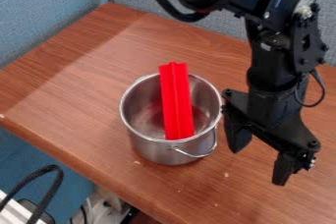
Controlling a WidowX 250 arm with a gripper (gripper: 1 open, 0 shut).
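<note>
A steel pot point(143, 125) with a wire handle stands on the wooden table point(79, 71). A long red bar point(176, 95) stands in it, tilted toward the back, its top above the rim. My black gripper point(258, 151) hangs just right of the pot, its fingers apart and open, with nothing seen between them.
Bare wood lies behind and left of the pot and at the front right. The table's edge runs along the lower left, with black cables point(42, 174) and white hardware beyond it. Grey-blue padded walls border the back and left.
</note>
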